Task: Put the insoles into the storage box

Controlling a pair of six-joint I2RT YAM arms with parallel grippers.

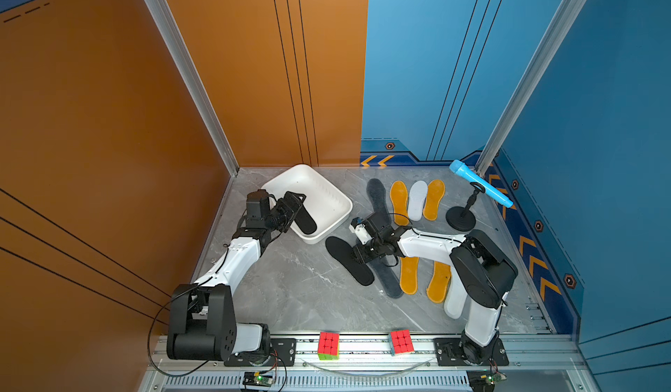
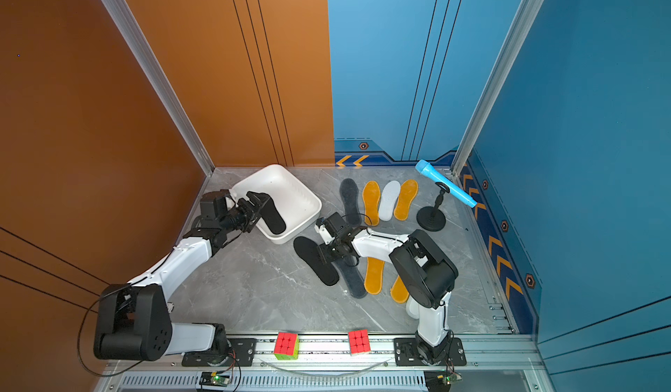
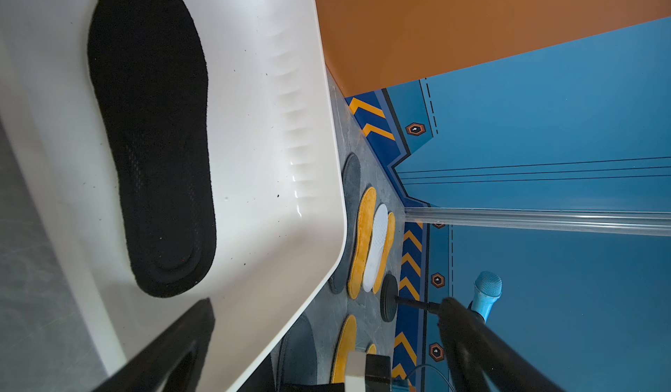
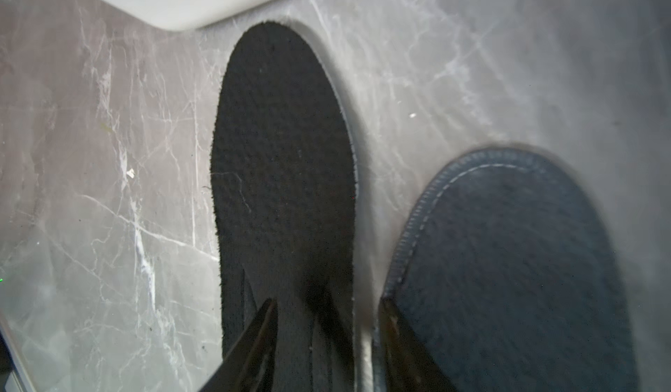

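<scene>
In the white box [image 1: 325,189] lies one black insole [image 3: 153,147], with my open left gripper above it at the box's left side, holding nothing. A second black insole [image 4: 279,147] lies on the table just in front of the box, beside a dark grey insole [image 4: 496,252]. My right gripper hovers open over the edge between these two. Another dark grey insole [image 2: 348,196], yellow insoles [image 2: 372,196] and white insoles [image 2: 390,196] lie in two rows to the right, partly hidden by my right arm.
A blue microphone [image 1: 478,180] rests on a black stand [image 1: 460,217] at the right. Two cubes [image 1: 327,344] sit on the front rail. Bare table [image 1: 272,294] lies at front left.
</scene>
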